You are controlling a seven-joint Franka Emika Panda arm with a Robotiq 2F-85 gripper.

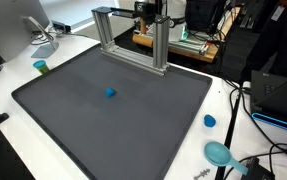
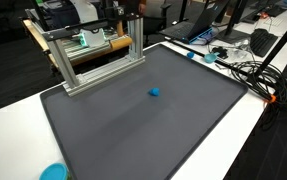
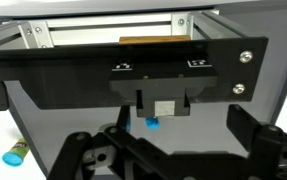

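In the wrist view my gripper stands open, its dark fingers spread wide to left and right. Between them is a black handle-like block (image 3: 163, 75) on the black front of a drawer or shelf unit (image 3: 43, 82). No contact between the fingers and the block can be made out. A wooden piece (image 3: 155, 40) lies behind that front. On the grey board below sits a small blue object (image 3: 152, 122), which also shows near the middle of the board (image 1: 113, 120) in exterior view 1. The gripper is hard to make out in the exterior views.
The raised metal frame (image 2: 108, 72) stands at one edge of the board. A green-blue cup (image 1: 41, 67) is beyond the board's far left corner. To the right lie a blue lid (image 1: 209, 121), a turquoise bowl (image 1: 223, 155) and cables. Most of the board is clear.
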